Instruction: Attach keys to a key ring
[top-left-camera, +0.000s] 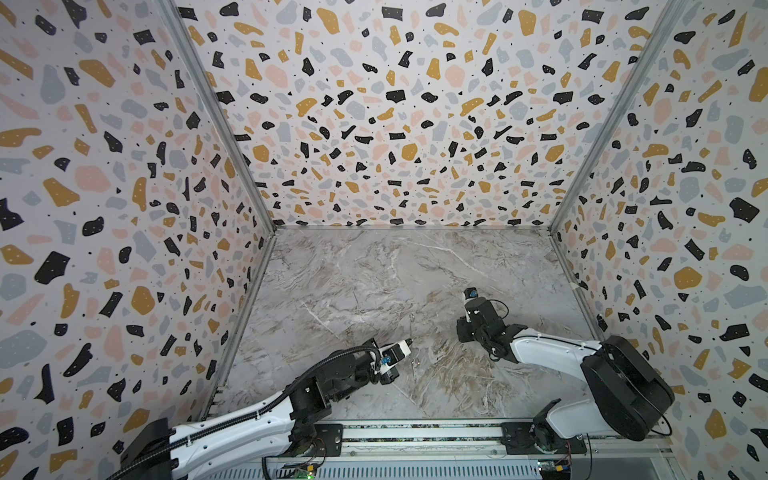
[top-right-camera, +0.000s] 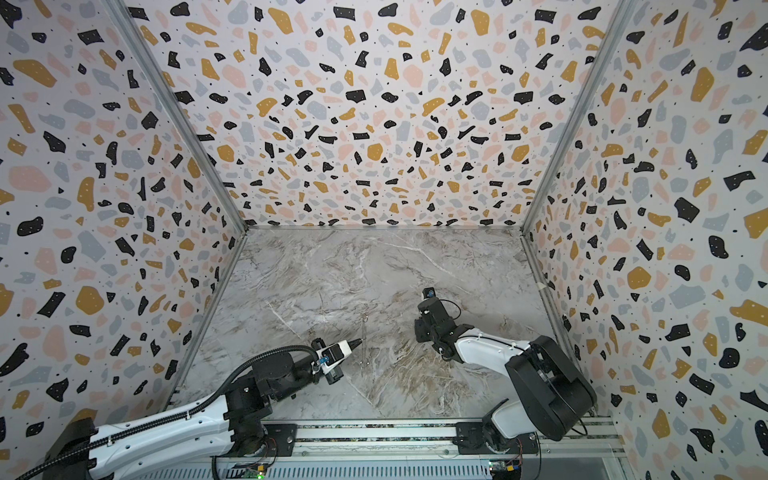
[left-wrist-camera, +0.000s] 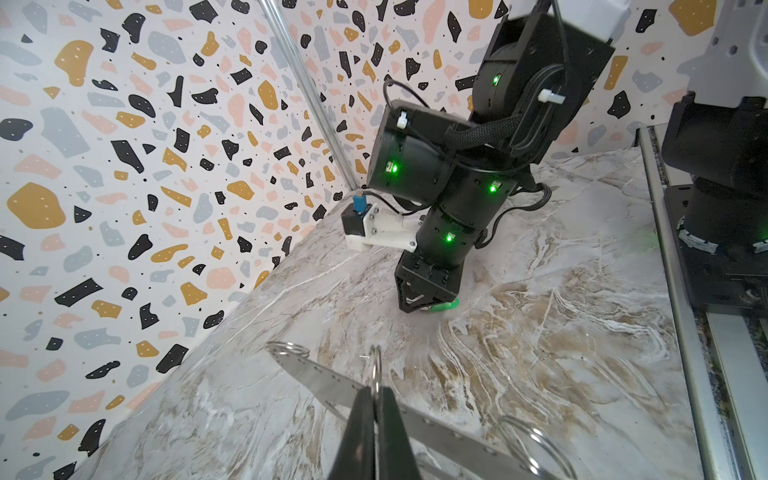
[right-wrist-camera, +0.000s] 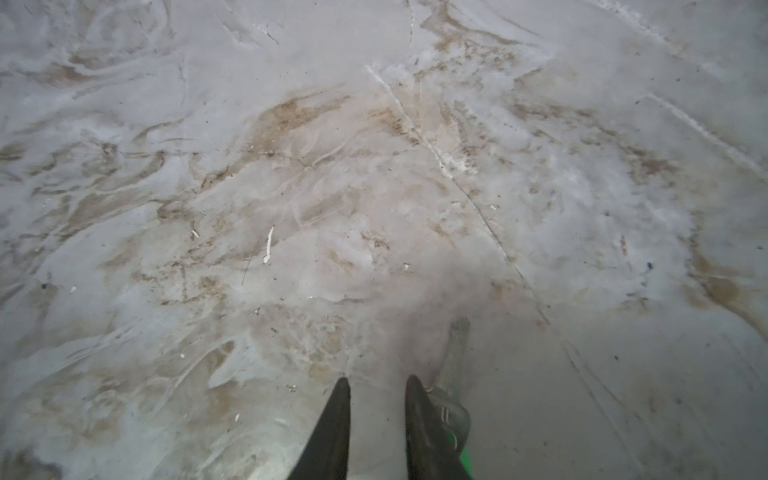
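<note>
My left gripper is shut in the left wrist view, at a long steel bar (left-wrist-camera: 432, 428) with curled wire hooks at its ends; whether it grips any of it is unclear. The bar also shows upright in the picture in the top right view (top-right-camera: 364, 344). My right gripper is part open, low over the table at the right of centre. A silver key (right-wrist-camera: 453, 360) with a ring at its head lies beside its right finger, partly hidden by it, lit green at the bottom.
The marble table (top-left-camera: 360, 264) is otherwise clear toward the back. Patterned walls stand on three sides, and a metal rail (left-wrist-camera: 672, 304) runs along the front edge.
</note>
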